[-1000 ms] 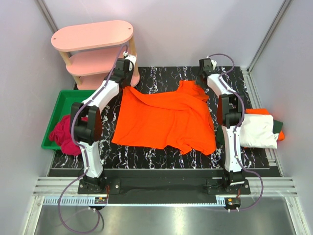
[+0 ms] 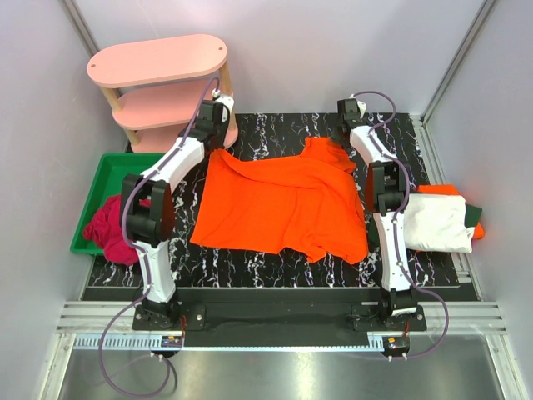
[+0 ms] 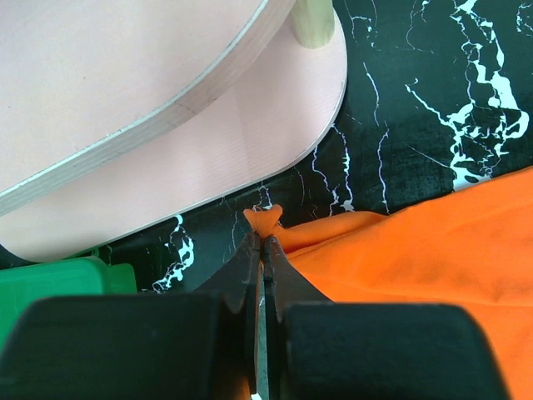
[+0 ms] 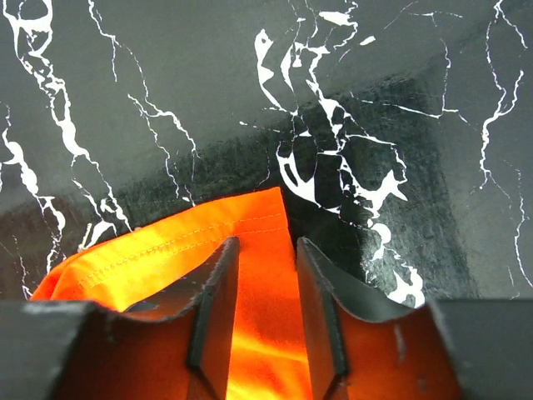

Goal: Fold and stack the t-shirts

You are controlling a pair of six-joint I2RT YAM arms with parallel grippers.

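Observation:
An orange t-shirt [image 2: 275,200] lies spread over the black marbled table, its top part rumpled. At its upper left corner my left gripper is shut, with a small tuft of the orange cloth pinched between the fingertips. The right gripper stands open over the shirt's upper right part, with an orange hemmed corner [image 4: 266,208] between and just beyond its fingers. Whether either finger touches the cloth there, I cannot tell.
A pink shelf unit [image 2: 158,62] stands at the back left, close to the left gripper. Below it, a green bin [image 2: 104,179] holds a crimson cloth [image 2: 117,229]. Folded white [image 2: 437,223] and orange cloths [image 2: 440,190] lie at the right edge.
The right arm has shifted very slightly left over the shirt's corner. My left arm has barely moved, and the shirt lies as before.

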